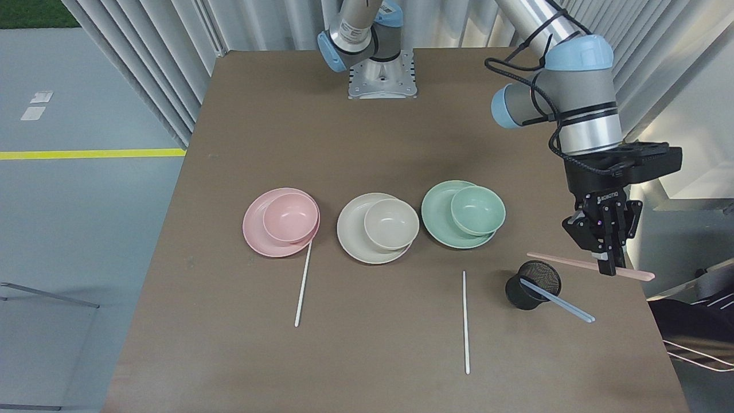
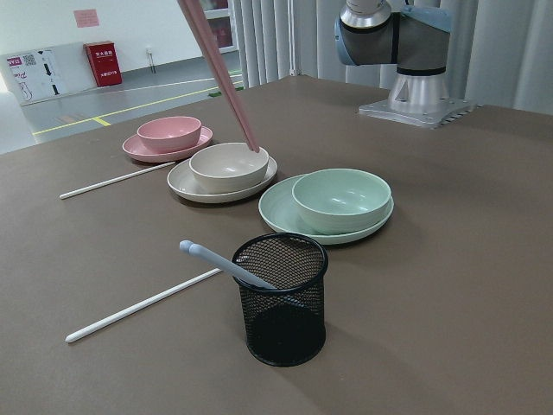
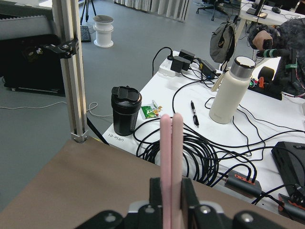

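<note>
My gripper [image 1: 609,265] is at the table's right side, shut on a pair of pink chopsticks [image 1: 557,259], which also show at the top of the left view [image 2: 220,73] and upright in the wrist view [image 3: 170,167]. Just below stands a black mesh cup [image 1: 519,292] with light blue chopsticks [image 1: 571,308] in it. A white chopstick [image 1: 465,323] lies left of the cup; another [image 1: 303,285] lies by the pink plate [image 1: 254,227].
A pink bowl [image 1: 290,217], a white plate [image 1: 351,227] with white bowl [image 1: 390,223], and a green plate [image 1: 437,213] with green bowl [image 1: 477,210] stand in a row. My own arm's base [image 1: 382,86] is at the back. The near table is mostly clear.
</note>
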